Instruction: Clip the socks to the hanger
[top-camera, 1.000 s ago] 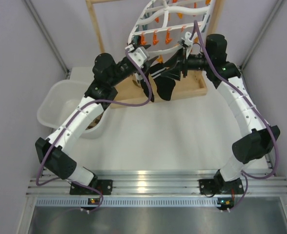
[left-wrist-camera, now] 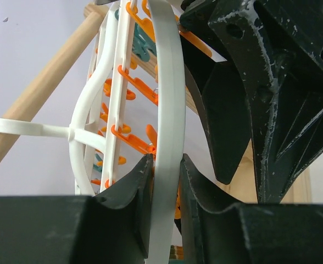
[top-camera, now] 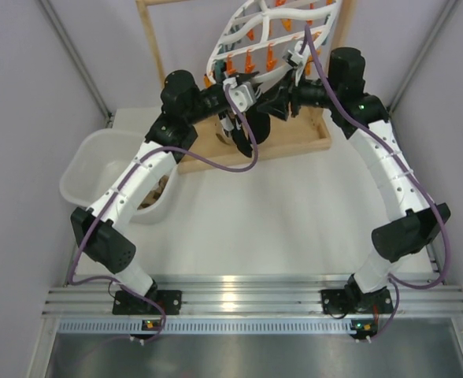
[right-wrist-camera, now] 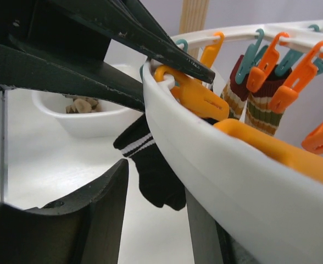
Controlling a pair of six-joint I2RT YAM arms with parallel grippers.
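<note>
The white hanger (top-camera: 267, 55) with orange and teal clips hangs at the top. My left gripper is shut on its white rim (left-wrist-camera: 171, 99). My right gripper is at the rim's front; its fingertips are partly hidden by the rim, shut on something I cannot make out clearly. A black striped sock (right-wrist-camera: 156, 170) hangs below the rim, by an orange clip (right-wrist-camera: 197, 96). Brown-striped socks (right-wrist-camera: 260, 113) hang farther back from clips.
A white basin (top-camera: 78, 169) holding brown items stands at the left. A wooden frame (top-camera: 322, 138) surrounds the hanger. The table's front is clear.
My left gripper has moved right and back onto the rim. My right gripper has shifted slightly, and less of the black sock shows below the grippers in the top view.
</note>
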